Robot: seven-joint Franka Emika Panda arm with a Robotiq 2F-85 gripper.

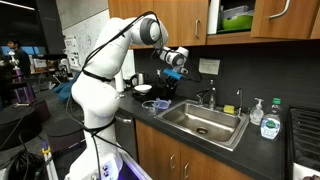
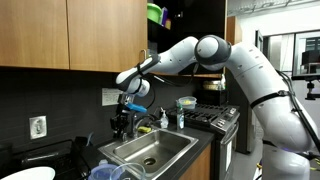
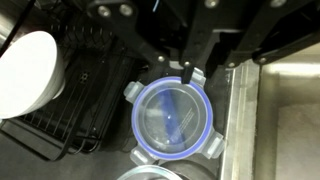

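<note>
A round clear lid [image 3: 172,122] with a blue rim and several clear side clips faces the camera in the wrist view. At its upper edge, beside one clip, the fingertips of my gripper come together, shut above the lid and not holding it. Below the lid, the rim of a clear round container [image 3: 150,173] partly shows. In the first exterior view the lid [image 1: 163,104] lies on the counter, beside the container [image 1: 149,104].
A black dish rack [image 3: 95,85] with a white bowl [image 3: 28,75] lies to the left in the wrist view. The steel sink [image 1: 205,122] borders the other side. Soap bottles [image 1: 256,112] stand farther along the counter.
</note>
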